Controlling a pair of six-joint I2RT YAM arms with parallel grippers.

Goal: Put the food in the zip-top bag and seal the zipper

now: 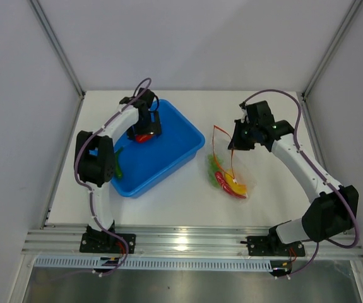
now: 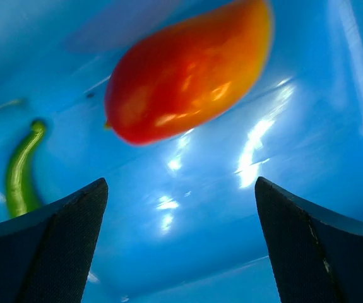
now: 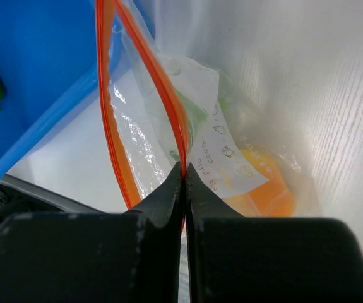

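Note:
In the blue bin (image 1: 168, 158), my left gripper (image 1: 144, 127) hangs open over a red-orange mango-like fruit (image 2: 181, 76), nothing between its fingers; a green chili (image 2: 20, 173) lies to one side. On the right, my right gripper is shut on the orange-edged rim of the clear zip bag (image 3: 137, 139), whose mouth stands partly open. The bag rests on the table and holds a red long item (image 1: 225, 186), a yellow one (image 1: 237, 184) and something green (image 1: 214, 165), with a printed paper label visible.
The white table (image 1: 168, 208) is clear in front of the bin and around the bag's right side. Walls and metal rails border it at the back, sides and front.

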